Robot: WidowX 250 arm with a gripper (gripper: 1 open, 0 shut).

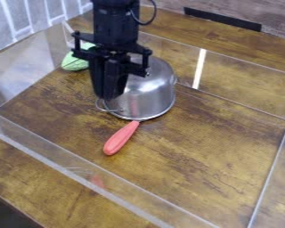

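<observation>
My black gripper (107,73) hangs in the upper middle of the camera view, in front of and over the left side of a steel pot (150,94) with a thin wire handle. Its fingers point down toward the pot; whether they are shut, or have anything between them, is hard to tell at this angle. A red elongated object (120,138) lies on the wooden table (192,178) just in front of the pot.
A green object (76,61) lies behind the gripper at upper left, partly hidden. Clear panels border the table at left, front and right. The right half of the table is otherwise clear.
</observation>
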